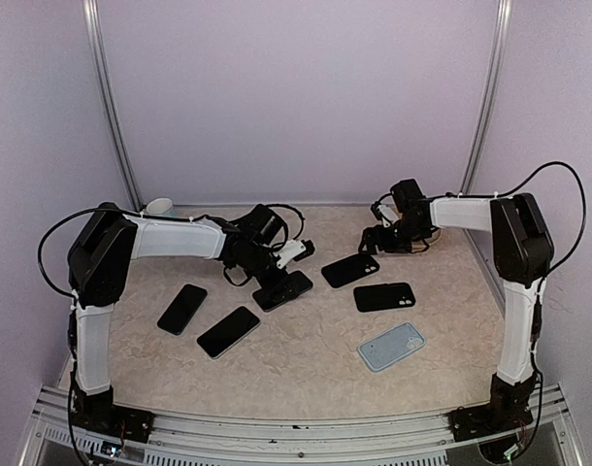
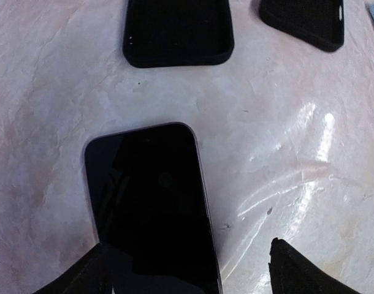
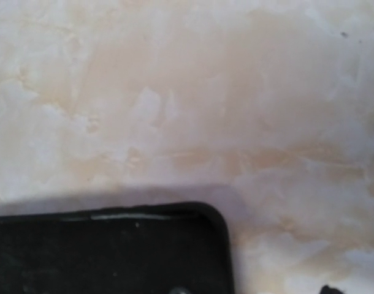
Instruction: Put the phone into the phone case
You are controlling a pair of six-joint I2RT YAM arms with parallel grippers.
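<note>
My left gripper stands open over a black phone (image 2: 150,196), its fingers at either side with the phone lying on the table between and below them; in the top view it is at the centre-left. Just beyond that phone lies a black phone case (image 2: 178,30), with another black case (image 2: 302,18) to its right. My right gripper (image 1: 374,239) is low at the back right, above the table near the upper black case (image 1: 350,269); a dark case corner (image 3: 107,251) shows beneath it in the right wrist view. Its fingers are mostly out of that view.
Two other phones (image 1: 182,309) (image 1: 228,332) lie at the front left. A black case (image 1: 384,297) and a light blue case (image 1: 391,347) lie at the right. A white cup (image 1: 159,207) stands at the back left. The front middle of the table (image 1: 296,379) is clear.
</note>
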